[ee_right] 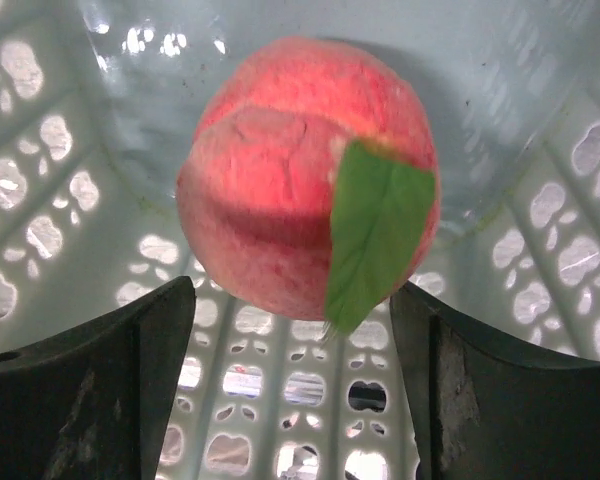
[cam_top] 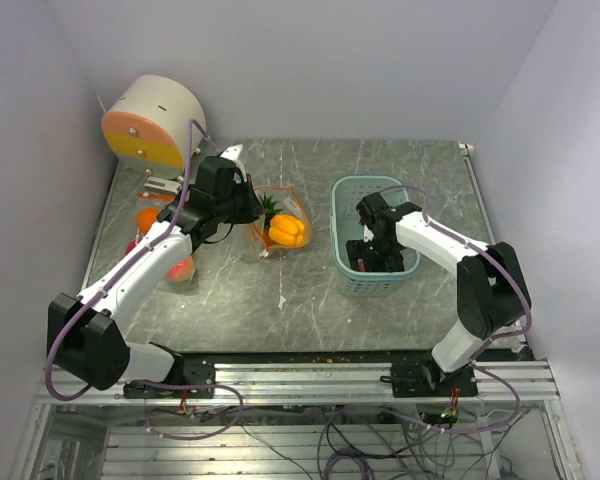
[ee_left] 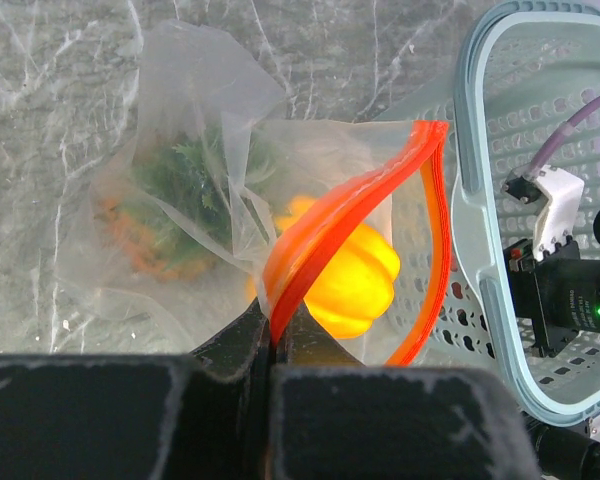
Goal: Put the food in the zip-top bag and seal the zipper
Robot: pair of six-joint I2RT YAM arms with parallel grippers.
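My left gripper (cam_top: 248,210) is shut on the orange-edged rim of the zip top bag (ee_left: 355,210), which stands open with a yellow pepper (ee_left: 350,285) and a leafy orange item (ee_left: 180,210) inside. My right gripper is down inside the pale blue basket (cam_top: 345,283), open around a pink peach (ee_right: 270,200) with a green leaf, which lies at the basket's end. The top view mostly hides the peach under the gripper.
More produce, orange (cam_top: 147,218) and red (cam_top: 180,268), lies left of and below the left arm. A rounded white box (cam_top: 150,105) stands at back left. The front middle of the grey table (cam_top: 270,320) is clear.
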